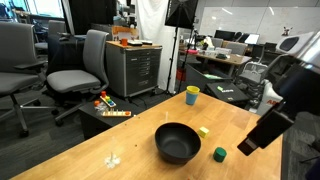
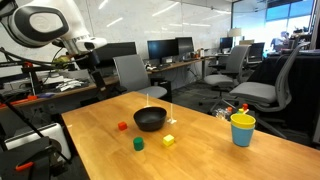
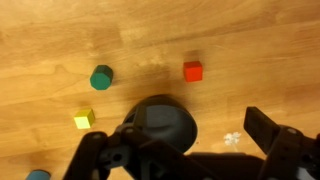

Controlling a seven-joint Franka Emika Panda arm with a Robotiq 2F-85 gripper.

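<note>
My gripper is open above the table, its two dark fingers wide apart and nothing held. Below it in the wrist view lies a black bowl, partly covered by the gripper. A red cube lies beyond the bowl in that view. A green cylinder and a yellow cube are off to the left. In exterior view 2 the gripper hangs high over the table's left side, well above the red cube. The bowl looks empty there.
A blue and yellow cup stands at the far end of the wooden table. Colourful small items rest on a dark box. A small white item lies left of the bowl. Much of the tabletop is bare.
</note>
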